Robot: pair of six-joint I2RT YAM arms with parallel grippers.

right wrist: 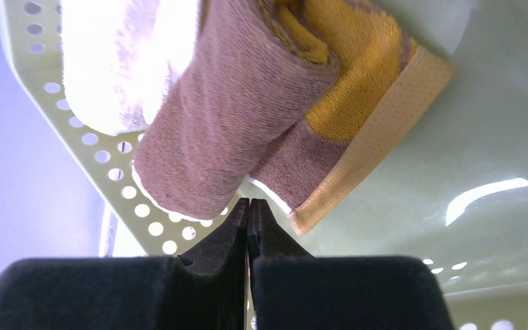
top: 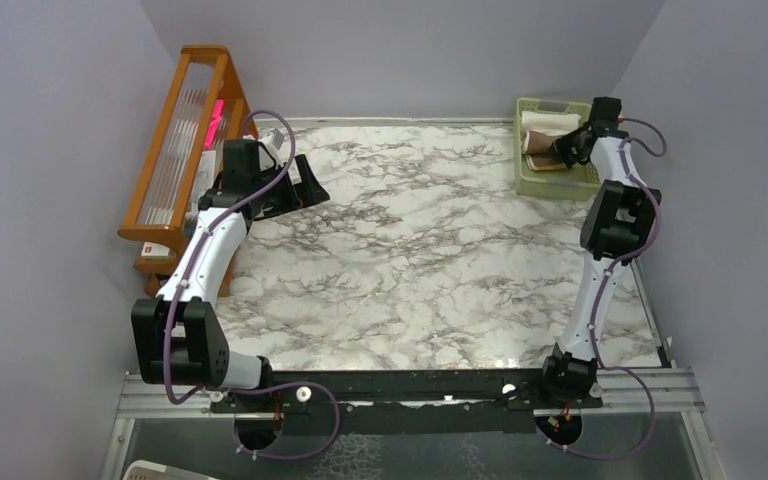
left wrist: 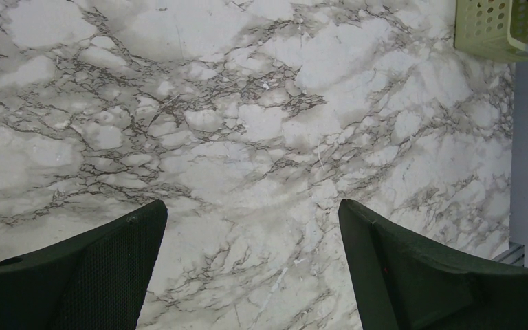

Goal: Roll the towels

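Note:
Inside the green basket (top: 527, 183), at the back right of the table, lies a brown towel (right wrist: 240, 103) with a rolled or folded part and a loose striped end in yellow, brown and tan. A white towel (right wrist: 127, 55) is beside it, toward the basket wall. My right gripper is shut over the basket, its fingertips together near the brown towel's lower edge; no cloth shows between them. Near the wooden rack, my left gripper stands open above bare marble, nothing between its fingers.
A wooden rack (top: 150, 235) with clear slats stands at the left, close to my left arm. The marble table (top: 410, 250) is clear across its middle. Walls rise at the back and right, the right one close to the basket and my right arm.

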